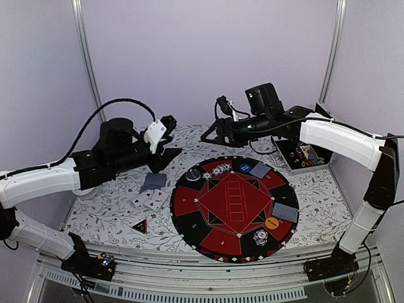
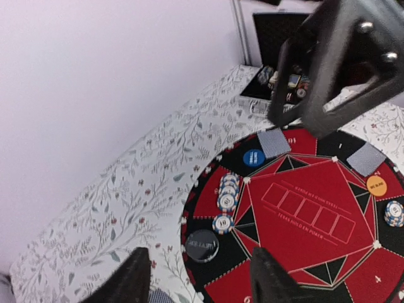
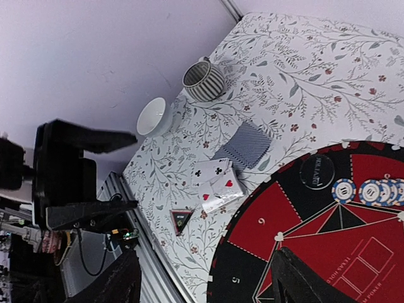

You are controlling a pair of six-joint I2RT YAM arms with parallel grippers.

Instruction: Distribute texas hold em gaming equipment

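Observation:
The round red-and-black poker mat (image 1: pixel 221 240) holds chips (image 3: pixel 344 189), a dealer button (image 3: pixel 317 170), a blue button (image 2: pixel 254 158), an orange button (image 1: pixel 272 223) and card backs (image 1: pixel 285 212). Left of it lie face-up cards (image 3: pixel 218 192) and face-down cards (image 3: pixel 246 145). My left gripper (image 1: pixel 170 154) hangs above those loose cards, open with nothing between its fingers. My right gripper (image 1: pixel 214 136) is open and empty above the mat's back edge.
A case of chips and cards (image 1: pixel 303 154) stands at back right. A white bowl (image 3: pixel 154 117) and striped cup (image 3: pixel 204 82) sit at the left edge. A triangular marker (image 3: pixel 180 219) lies near the front-left.

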